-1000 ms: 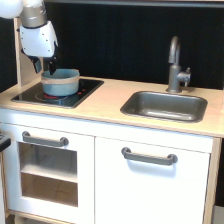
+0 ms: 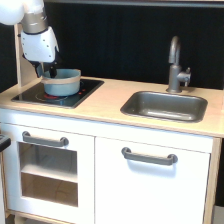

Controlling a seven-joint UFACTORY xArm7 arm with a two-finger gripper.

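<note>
A grey-blue pot stands on the black stove top at the left of the toy kitchen counter. My gripper points down at the pot's left rear rim, its dark fingers overlapping that rim in the view. The picture is too small to show whether the fingers touch the rim or how far apart they stand. The pot's inside is mostly out of sight.
To the right are a metal sink and a grey tap. Bare wooden counter lies between stove and sink. Below are an oven door with a handle and a white cabinet door. A dark wall closes off the back.
My gripper has come slightly lower and closer to the pot's left rim. The pot looks nearly unmoved; sink, tap and doors are the same.
</note>
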